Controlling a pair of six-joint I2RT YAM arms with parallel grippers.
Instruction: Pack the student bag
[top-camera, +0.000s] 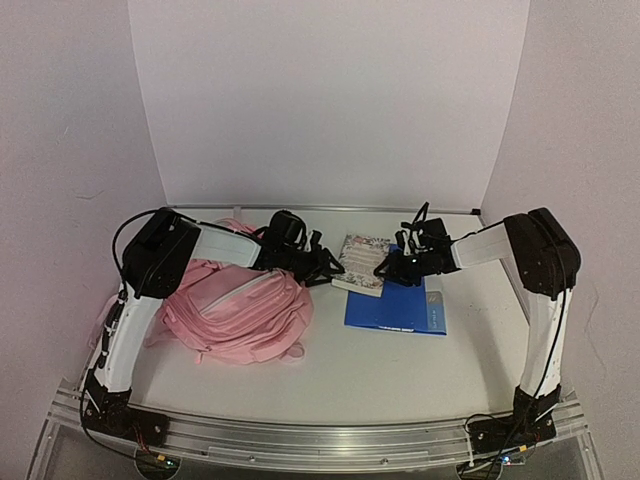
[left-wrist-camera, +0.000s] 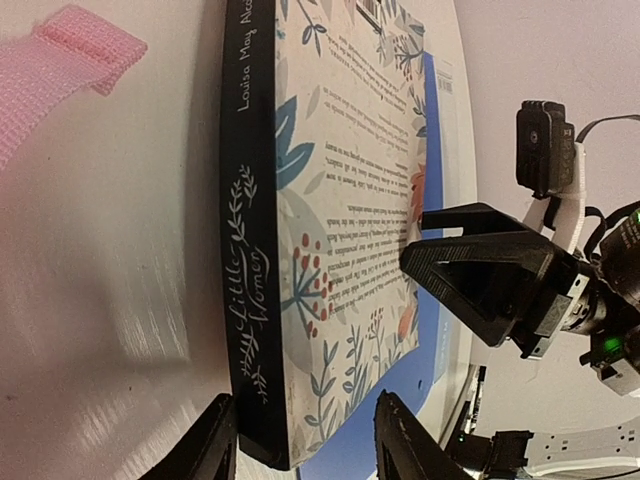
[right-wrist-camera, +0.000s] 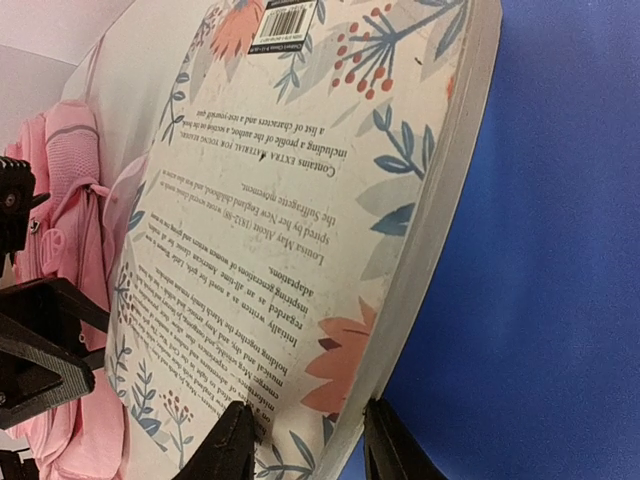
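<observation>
A book (top-camera: 362, 267) with a pale flowered cover lies text side up, its dark spine reading "Little Women" towards the pink bag (top-camera: 235, 318). Part of it rests over a blue folder (top-camera: 395, 308). My left gripper stands open at the spine side, its fingers apart near the book's lower corner. On the opposite side, my right gripper has one finger over the cover and the other beside the page edge. Those fingers are apart; whether they clamp the book cannot be told. The bag slumps on the left, partly covered by the left arm.
Bare white table (top-camera: 330, 385) stretches in front of the bag and folder. Walls close in the back and both sides, and a metal rail (top-camera: 320, 455) runs along the front. Both grippers are close together around the book.
</observation>
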